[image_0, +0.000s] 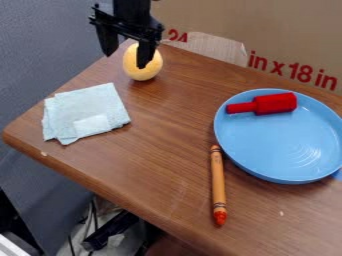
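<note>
A black gripper (126, 45) hangs at the top of the view, its fingers spread open over a pale yellow ball (142, 67), which sits near the back left of the wooden table (160, 150). The right finger overlaps the ball in the view; whether it touches cannot be told. A folded pale blue cloth (83, 114) lies at the left. At the right, a red cylindrical object (267, 103) lies on a blue plate (281, 150). An orange crayon (218, 185) lies left of the plate.
A cardboard box (281, 40) stands behind the table. The middle of the table is clear. The table's left edge drops to a grey area with dark objects below.
</note>
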